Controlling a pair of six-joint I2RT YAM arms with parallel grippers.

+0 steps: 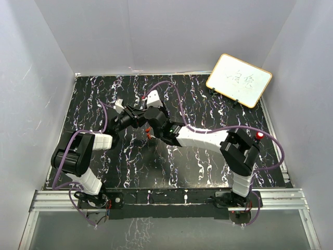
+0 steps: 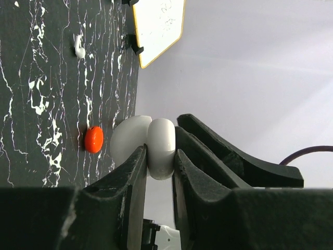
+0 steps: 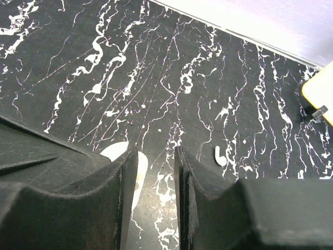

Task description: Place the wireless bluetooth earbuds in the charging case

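A white rounded case [image 2: 161, 148] is held upright between the fingers of my left gripper, which is shut on it. Behind it a paler rounded white part [image 2: 130, 136], perhaps its lid, sticks out to the left. My right gripper stands part open, with bare table showing between its fingertips. Part of the white case shows past its left finger in the right wrist view. One white earbud lies on the table, apart from both grippers; the left wrist view also shows that earbud [image 2: 79, 48]. The inside of the case is hidden.
A whiteboard [image 1: 239, 80] with a yellow edge stands at the back right. A red oval thing [image 2: 93, 139] shows beyond the case in the left wrist view. The two grippers are close together, the right one's dark fingers [image 2: 213, 146] just behind the case. Much black marbled table [image 1: 208, 112] is free.
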